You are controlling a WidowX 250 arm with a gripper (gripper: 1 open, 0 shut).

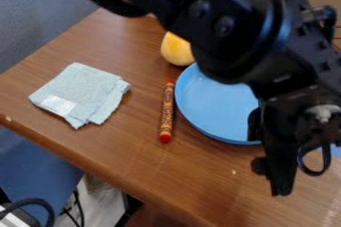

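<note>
My gripper (277,175) hangs low at the right of the table, in front of the blue plate; whether it is open or shut is unclear from this angle. The blue plate (208,106) is partly hidden by my arm. A long orange-brown crayon (167,113) with a red end lies left of the plate. A yellow round object (174,50) sits behind it, partly covered by the arm. A folded pale blue cloth (80,94) lies at the left.
The wooden table (160,181) is clear along its front. Its left edge drops toward a blue surface and cables. The arm fills the upper right, hiding most of the back.
</note>
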